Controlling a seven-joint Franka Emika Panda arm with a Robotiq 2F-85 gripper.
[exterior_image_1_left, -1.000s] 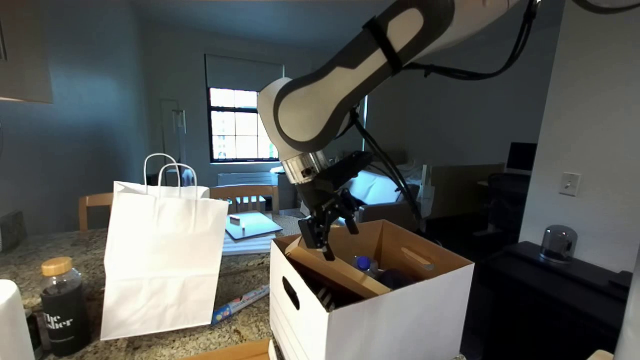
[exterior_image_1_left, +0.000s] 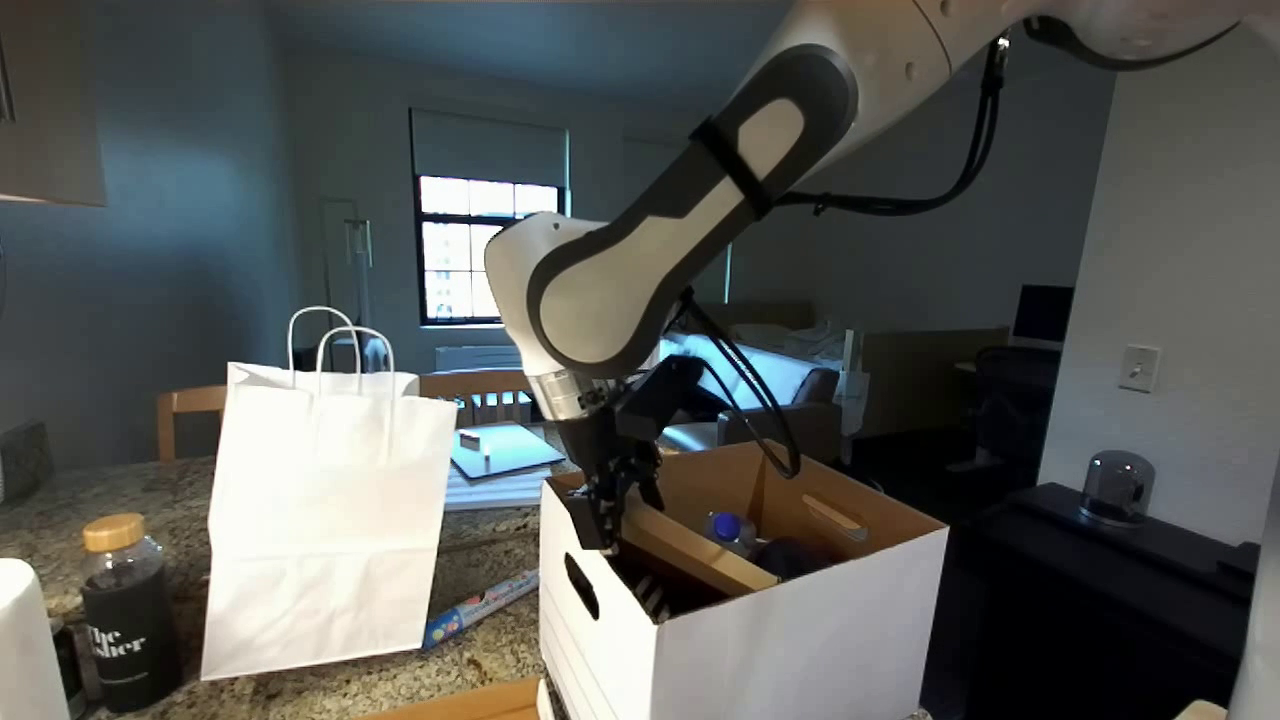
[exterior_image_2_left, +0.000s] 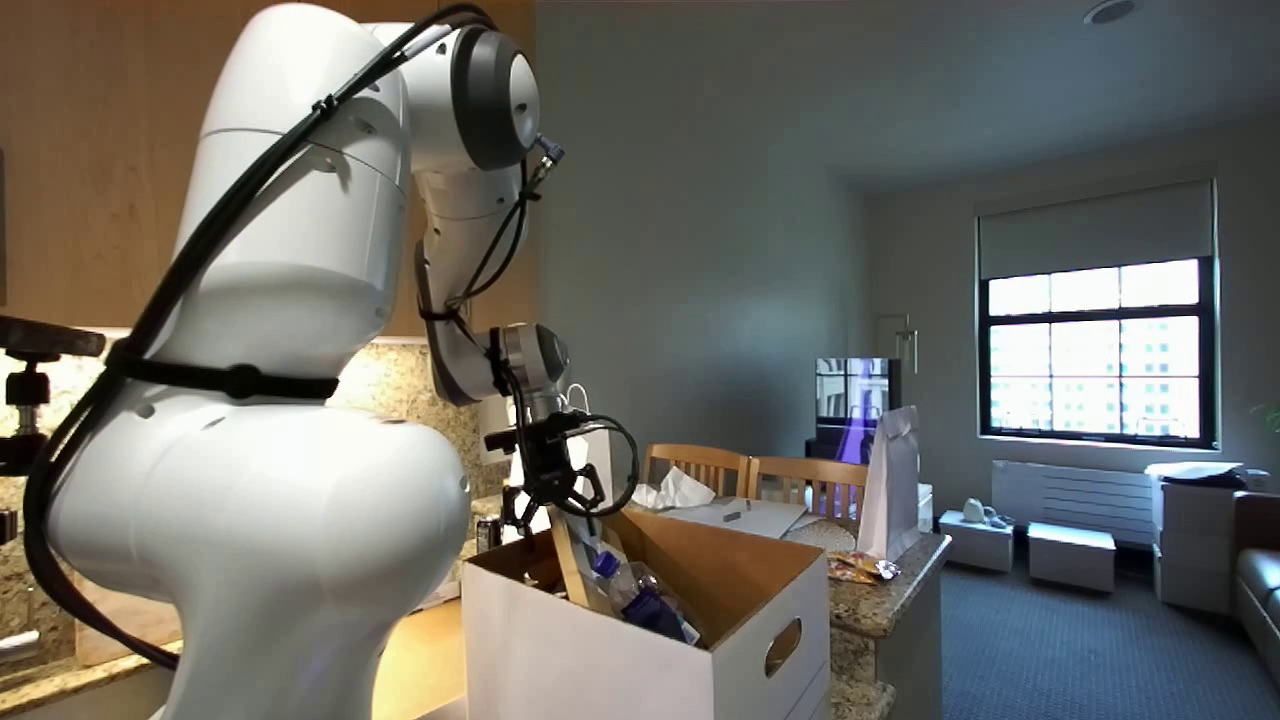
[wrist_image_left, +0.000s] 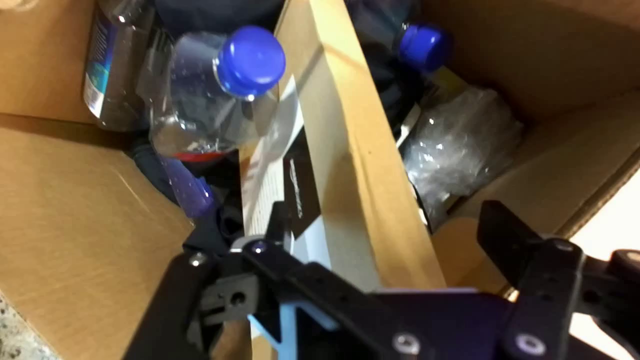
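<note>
Over the left rim of a white cardboard box (exterior_image_1_left: 792, 642) my black gripper (exterior_image_1_left: 612, 522) points down, its fingers apart. A narrow brown cardboard piece (wrist_image_left: 369, 162) stands on edge inside the box. In the wrist view it runs between my two fingers, one on either side, and the gripper is not closed on it; whether either finger touches it, I cannot tell. A clear bottle with a blue cap (wrist_image_left: 252, 60) lies on one side of the cardboard piece. Another blue-capped bottle (wrist_image_left: 423, 48) and crumpled clear plastic (wrist_image_left: 462, 147) are on the other side.
A tall white paper bag (exterior_image_1_left: 330, 528) stands on the granite counter left of the box. A dark bottle with a wooden lid (exterior_image_1_left: 126, 618) is farther left. Between bag and box lies a blue-and-white tube (exterior_image_1_left: 480, 610).
My gripper has moved left and down, from above the box's inside to the end of the cardboard piece near the left rim. The box and cardboard look unmoved.
</note>
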